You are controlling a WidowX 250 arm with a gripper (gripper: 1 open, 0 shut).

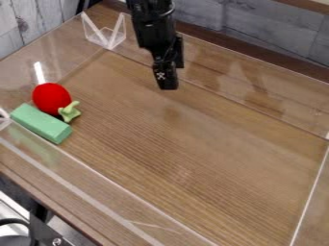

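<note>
The black robot arm (pixel 154 24) reaches down from the top centre to my gripper (pixel 166 75), which is low over the bare wooden table (pixel 206 173), in its upper middle. The gripper is small and dark in this view, so whether its fingers are open or shut cannot be told.
A red round object (pixel 50 97) with a pale green part lies at the left, just above a green block (pixel 41 123). A clear, V-shaped plastic object (pixel 106 29) is at the upper left. The middle and right of the table are clear.
</note>
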